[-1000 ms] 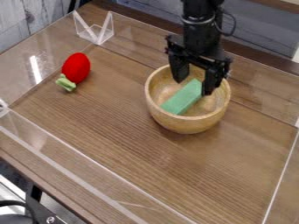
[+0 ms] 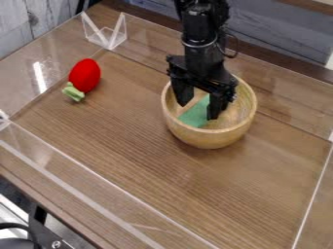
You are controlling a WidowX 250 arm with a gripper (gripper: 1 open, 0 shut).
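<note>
My black gripper [image 2: 201,78] is over the wooden bowl [image 2: 205,134], its open fingers reaching down into the bowl's back half. A teal-green object [image 2: 198,115] lies in the bowl, partly hidden behind the gripper. Whether the fingers touch it, I cannot tell.
A red oval object [image 2: 84,72] with a small green item [image 2: 74,91] beside it lies at the left. A clear acrylic stand [image 2: 101,29] stands at the back left. The front and right of the wooden table are clear.
My gripper has come forward and down, lower into the bowl, and now covers more of the green object.
</note>
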